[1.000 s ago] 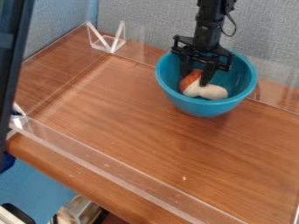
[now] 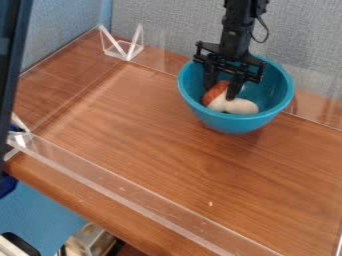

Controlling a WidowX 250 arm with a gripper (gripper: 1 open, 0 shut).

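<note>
A teal bowl (image 2: 267,115) stands at the back right of the wooden table. My black gripper (image 2: 230,84) reaches down into it from above, its fingers lowered among the contents. Inside lie a pale, rounded object (image 2: 243,106) and an orange-red object (image 2: 214,94). The gripper appears shut on the orange-red object, though its fingertips are partly hidden and the exact contact is hard to tell.
A white wire-like stand (image 2: 120,47) sits at the back left. The wooden tabletop (image 2: 160,170) is clear in front and to the left. A clear low rim runs along the table's edges, with grey padded walls behind.
</note>
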